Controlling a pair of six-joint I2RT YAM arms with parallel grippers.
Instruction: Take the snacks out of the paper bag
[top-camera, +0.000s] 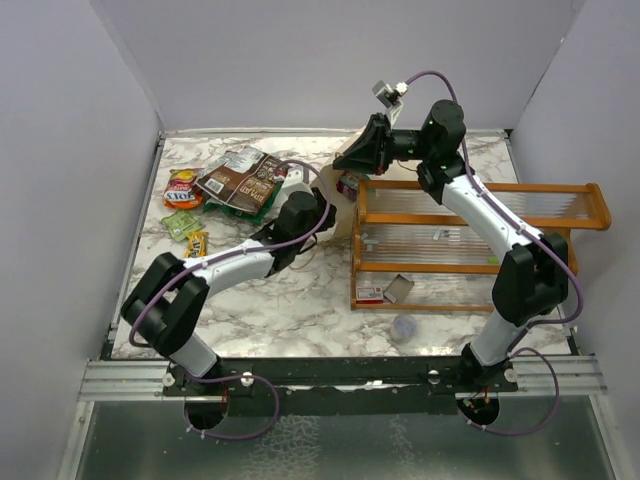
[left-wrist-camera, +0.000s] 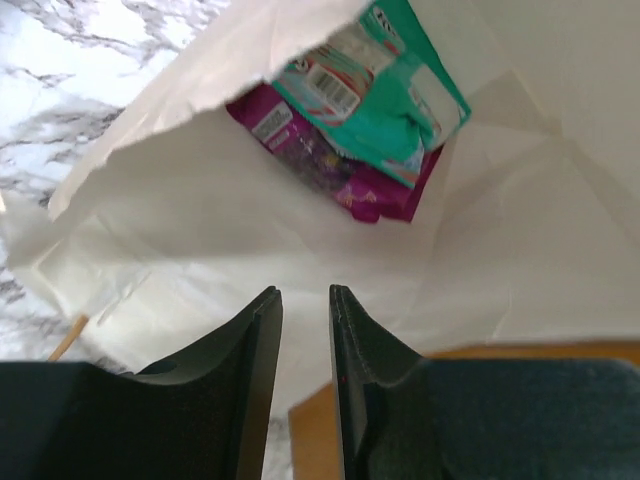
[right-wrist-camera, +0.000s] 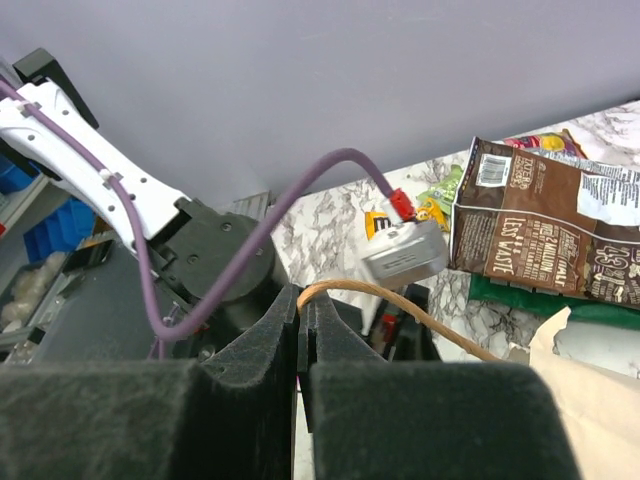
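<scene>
The paper bag (top-camera: 335, 200) lies open beside the wooden shelf. In the left wrist view its inside holds a teal snack packet (left-wrist-camera: 370, 90) over a purple packet (left-wrist-camera: 380, 190). My left gripper (top-camera: 322, 210) is at the bag's mouth, its fingers (left-wrist-camera: 250, 390) below the packets and close together; whether anything is between them I cannot tell. My right gripper (top-camera: 345, 160) holds high at the bag's top, shut, with the rope handle (right-wrist-camera: 420, 315) running over its fingertips.
Snack packets, among them a brown one (top-camera: 240, 175) and an orange one (top-camera: 182, 188), lie on the marble table's left. The wooden shelf (top-camera: 470, 265) fills the right. The front left is clear.
</scene>
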